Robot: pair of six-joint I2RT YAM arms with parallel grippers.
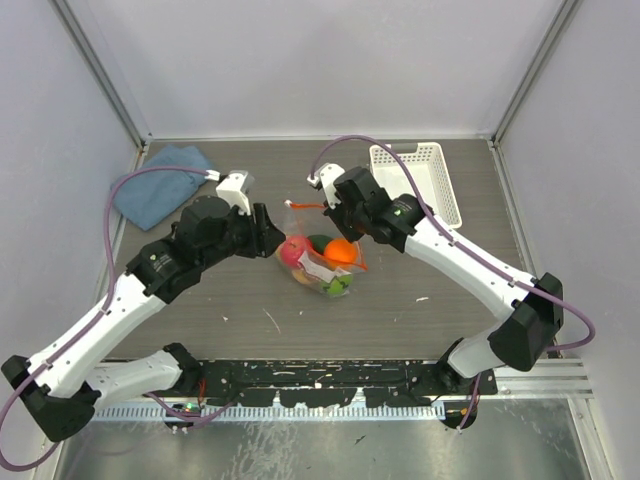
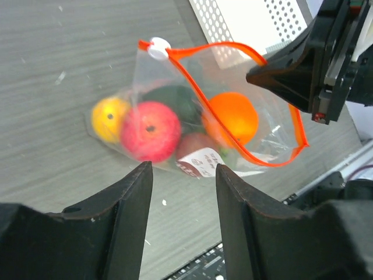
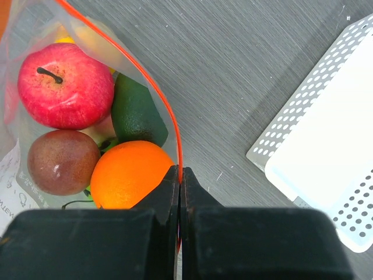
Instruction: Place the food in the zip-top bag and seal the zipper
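Observation:
The clear zip bag point(image 1: 318, 272) with an orange zipper rim point(image 2: 201, 96) is in the middle of the table, its mouth spread. Inside it are a red apple point(image 3: 66, 86), an orange point(image 3: 131, 174), a dark green avocado point(image 3: 137, 111), a brown round fruit point(image 3: 63, 162) and something yellow point(image 2: 109, 119). My right gripper is shut on the bag's orange rim. To the left of the bag, my left gripper is open, nothing between its fingers; the rim lies beyond its tips in the left wrist view.
A white perforated basket point(image 1: 420, 183) stands empty at the back right. A folded blue cloth point(image 1: 162, 185) lies at the back left. Bare table point(image 1: 240, 310) surrounds the bag toward the front.

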